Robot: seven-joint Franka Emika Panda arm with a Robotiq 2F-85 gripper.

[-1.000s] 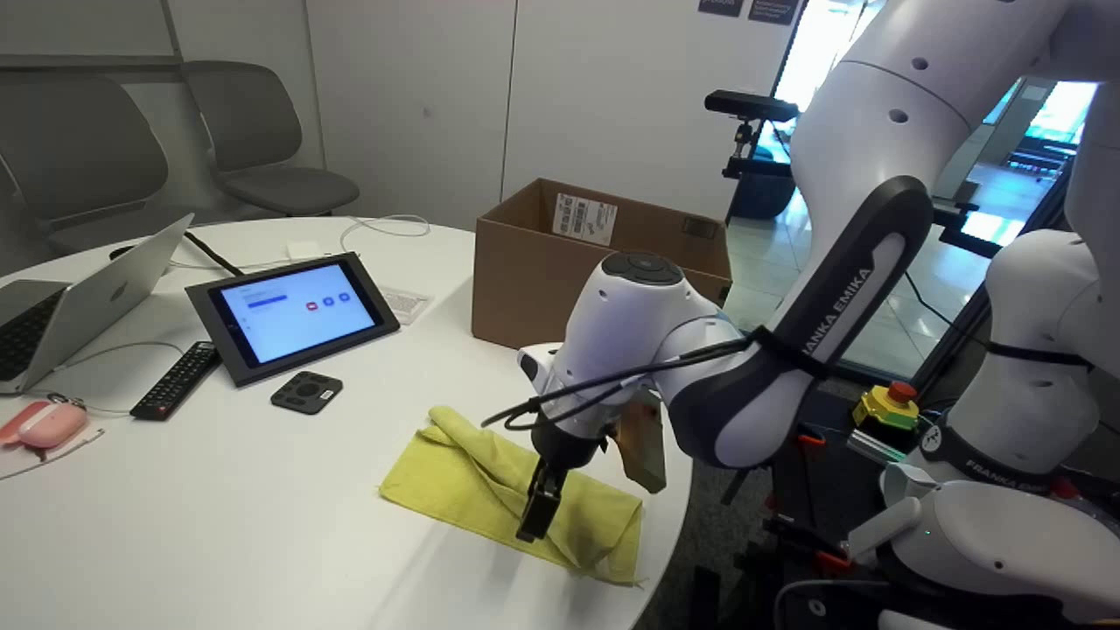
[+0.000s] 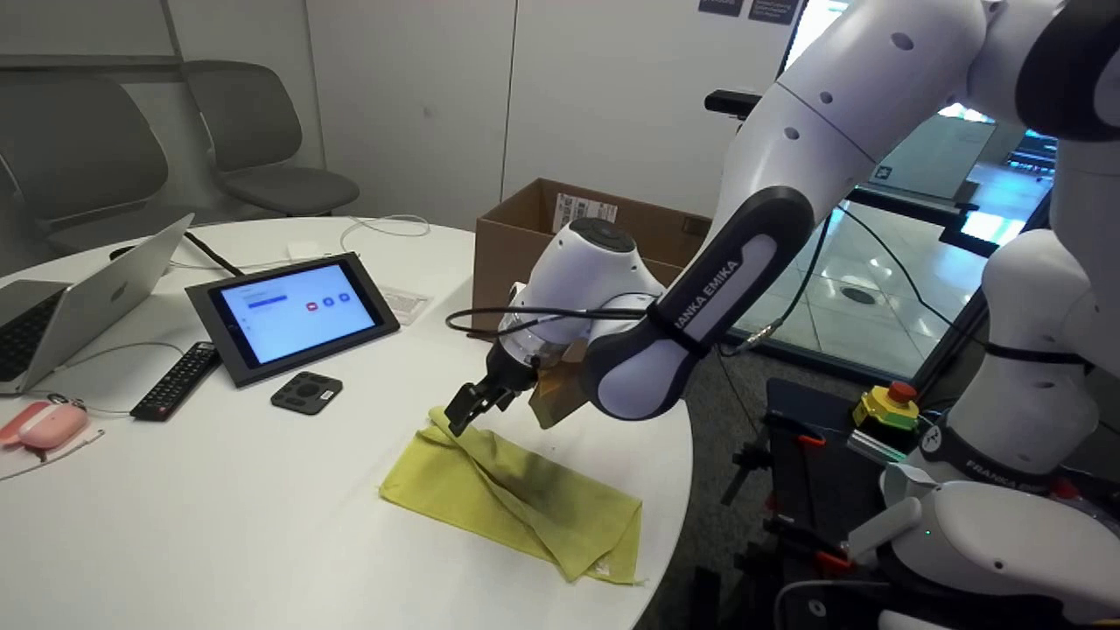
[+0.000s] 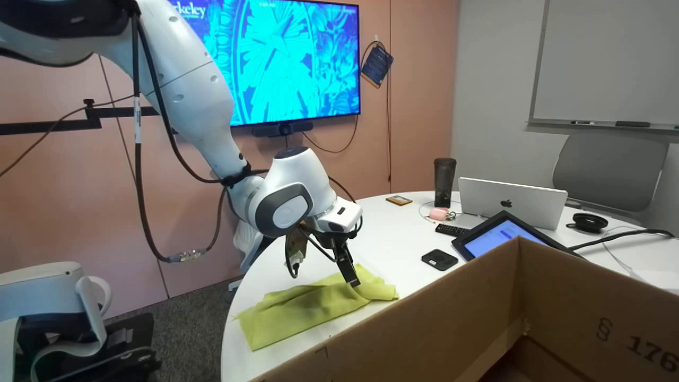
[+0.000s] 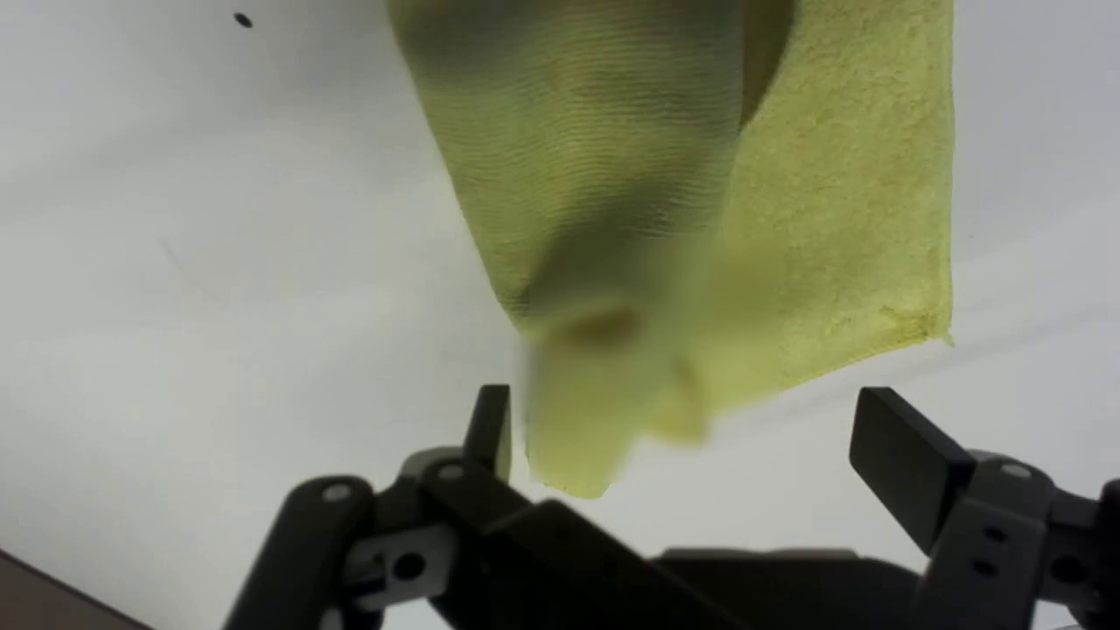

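Observation:
A yellow-green cloth (image 2: 530, 504) lies partly folded on the round white table (image 2: 262, 504), one layer overlapping the other along a slanting fold. My gripper (image 2: 472, 409) is over the cloth's far-left end in exterior view 1. In the wrist view its fingers (image 4: 913, 472) stand wide apart, so it is open. A raised, blurred tip of the cloth (image 4: 588, 409) shows between the fingers, closer to the left one; whether it touches that finger I cannot tell. From the other side, in exterior view 2, a fingertip (image 3: 353, 280) appears right at the cloth's surface.
Behind the arm stands an open cardboard box (image 2: 504, 262). Left of the cloth are a small black device (image 2: 306, 393), a tablet (image 2: 299, 315), a remote (image 2: 177, 380), a pink case (image 2: 52, 425) and a laptop (image 2: 105, 304). The table's front left is bare.
My gripper has moved from the cloth's near middle to its far-left end. At the near-right end the folded layer now lies flatter, with a corner pointing towards the table's front.

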